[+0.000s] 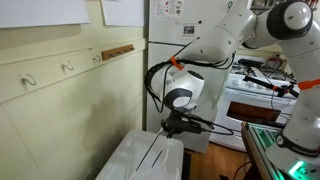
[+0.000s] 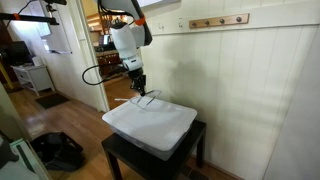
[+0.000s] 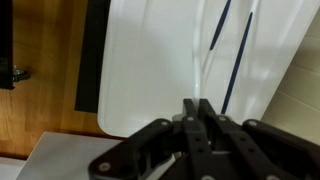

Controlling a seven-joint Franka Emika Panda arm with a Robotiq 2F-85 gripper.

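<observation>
My gripper is shut on a thin white strip-like thing (image 3: pixel 198 60), which runs away from the fingertips over a white lid. What this white thing is cannot be made out. In exterior view 1 the gripper (image 1: pixel 168 131) hangs low over the far end of the white lid (image 1: pixel 125 160). In exterior view 2 the gripper (image 2: pixel 141 92) is just above the lid's back edge, with a thin pale outline beside it. Two narrow dark lines (image 3: pixel 238 65) show on the lid; whether they are slots or rods I cannot tell.
The lid tops a white bin (image 2: pixel 150 146) on a black table (image 2: pixel 170 168) near the panelled wall. A wooden rail (image 1: pixel 117 52) and metal hooks (image 1: pixel 67 66) line the wall above. A black bag-like thing (image 2: pixel 58 150) lies on the floor, and a white stove (image 1: pixel 250 95) stands behind.
</observation>
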